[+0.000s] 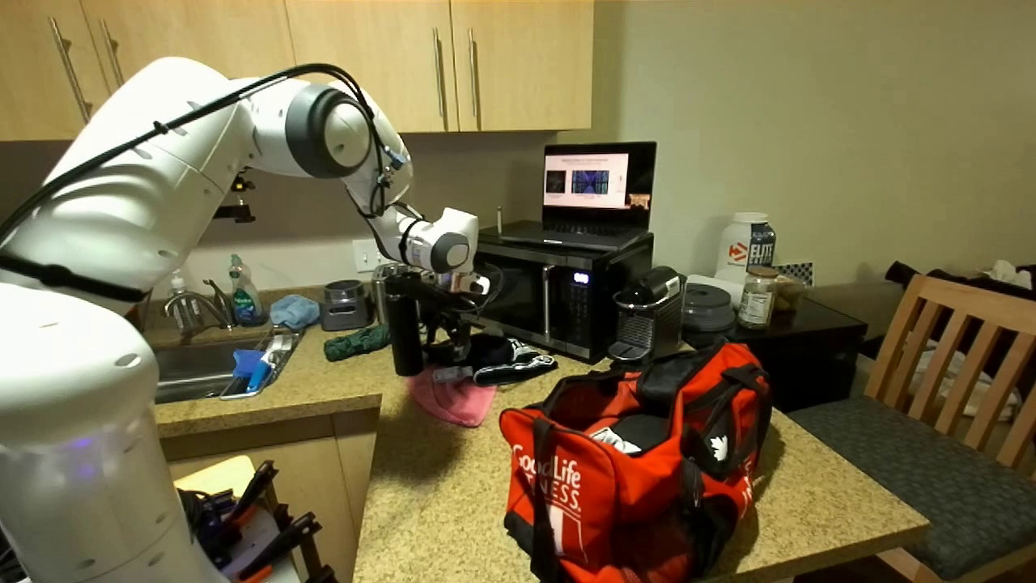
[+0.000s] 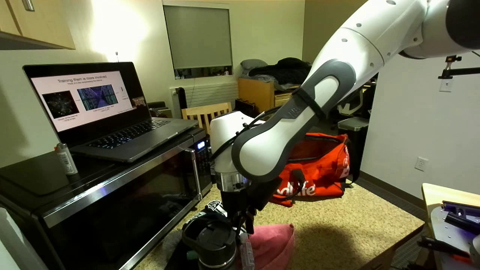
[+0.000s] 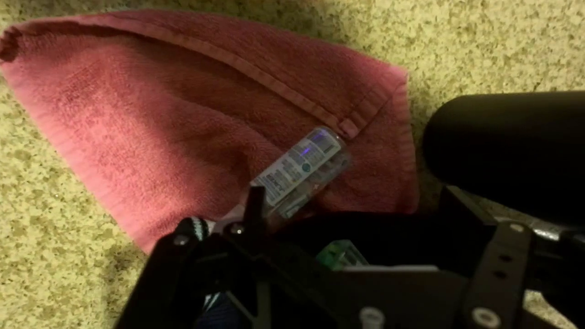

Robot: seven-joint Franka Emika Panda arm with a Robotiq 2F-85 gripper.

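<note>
My gripper [image 1: 458,348] hangs low over a pile of dark clothing [image 1: 512,366], beside the microwave. In the wrist view its fingers [image 3: 255,205] stand wide apart, and nothing shows gripped between them. A small clear labelled bottle [image 3: 299,167] lies on the pink cloth [image 3: 164,120], just beyond the left finger. Below it a green-tinted clear item [image 3: 340,254] rests on black fabric, partly hidden by the gripper. Upright and close to the gripper stands a tall black bottle [image 1: 404,330]. The open red gym bag [image 1: 573,476] sits on the counter with dark contents inside.
The microwave [image 1: 524,291] with a laptop [image 1: 592,194] on top borders the pile. A coffee machine [image 1: 648,312] stands to its right and a sink [image 1: 194,368] lies left. Bare counter [image 1: 427,486] lies in front of the pink cloth.
</note>
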